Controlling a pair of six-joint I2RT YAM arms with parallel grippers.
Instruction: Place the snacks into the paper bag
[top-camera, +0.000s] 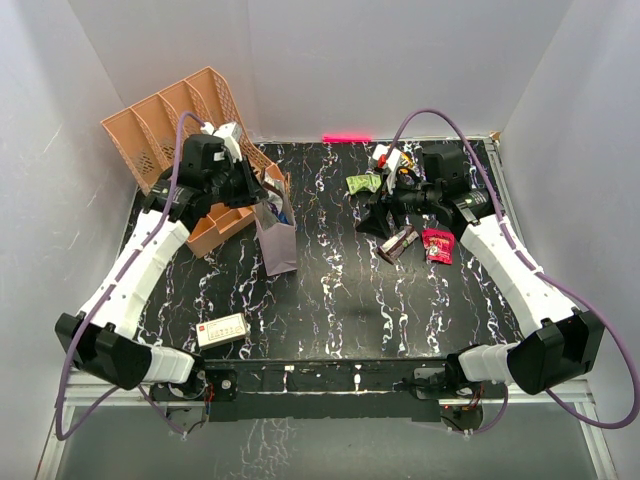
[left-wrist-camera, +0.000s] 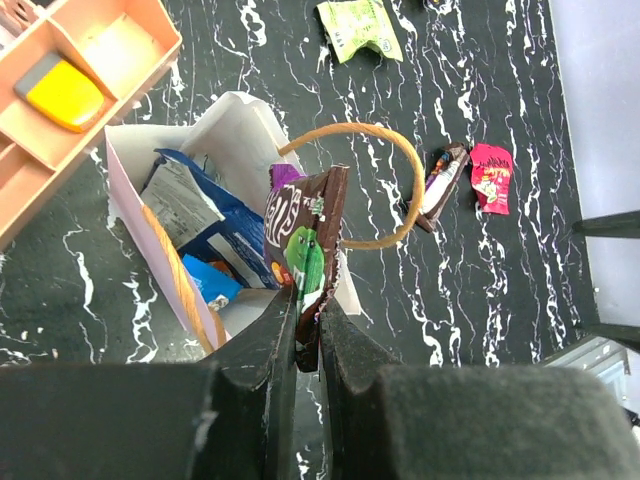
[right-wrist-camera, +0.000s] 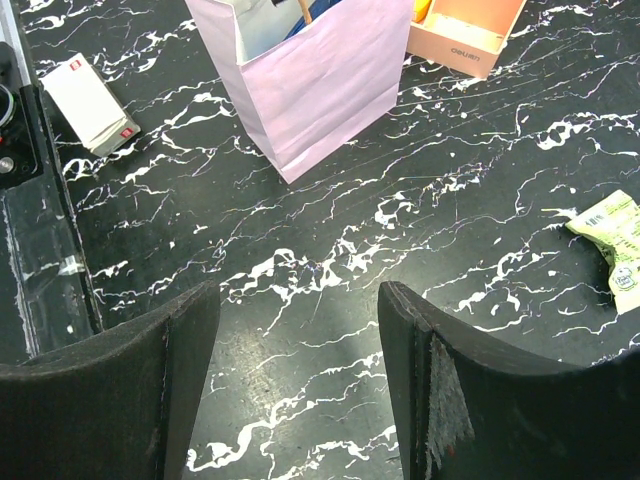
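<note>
In the left wrist view a brown snack packet (left-wrist-camera: 302, 238) with a green character stands upright, pinched by my left gripper, which is shut on it over the mouth of the paper bag. The lilac paper bag (right-wrist-camera: 330, 95) stands on the table and holds blue packets (left-wrist-camera: 215, 225). A green snack (left-wrist-camera: 358, 27), a brown bar (left-wrist-camera: 440, 186) and a red packet (left-wrist-camera: 491, 178) lie on the table. My right gripper is open above bare table, nothing between its fingers.
An orange organizer (top-camera: 205, 235) sits behind and left of the bag. A small white box (top-camera: 222, 330) lies near the front left. The marble table (top-camera: 330, 300) is clear in the middle. A pink strip (top-camera: 347, 138) rests at the back edge.
</note>
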